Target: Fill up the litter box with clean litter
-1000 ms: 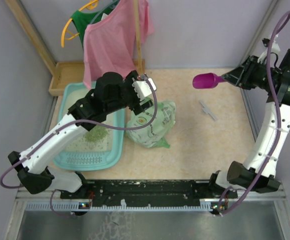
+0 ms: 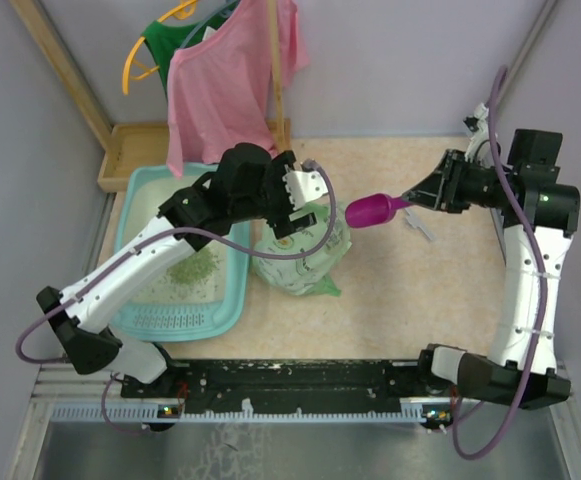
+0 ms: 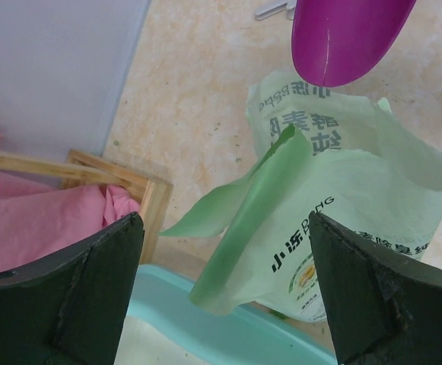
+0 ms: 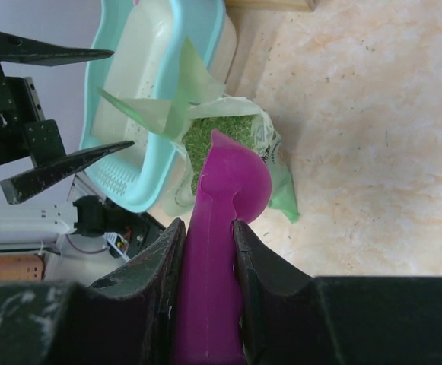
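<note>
A purple scoop [image 2: 372,210] has its handle clamped in my right gripper [image 2: 434,192], its bowl pointing left toward the bag. In the right wrist view the scoop [image 4: 228,179] overlaps the mouth of the litter bag, where green litter [image 4: 205,137] shows inside. The pale green litter bag [image 2: 305,262] stands right of the blue litter box [image 2: 236,280], which holds a patch of green litter [image 2: 198,270]. Above the bag's left part is my left gripper [image 2: 298,205], open; in the left wrist view a bag flap [image 3: 259,205] lies between its fingers, not gripped.
Pink cloth [image 2: 220,85] hangs at the back left over a wooden tray [image 2: 128,153]. A small grey item [image 2: 420,226] lies on the table to the right. Much of the table's right side is clear.
The right gripper has moved left and down in the top view, bringing the scoop closer to the bag. My left gripper has shifted slightly right. The bag and box stayed put.
</note>
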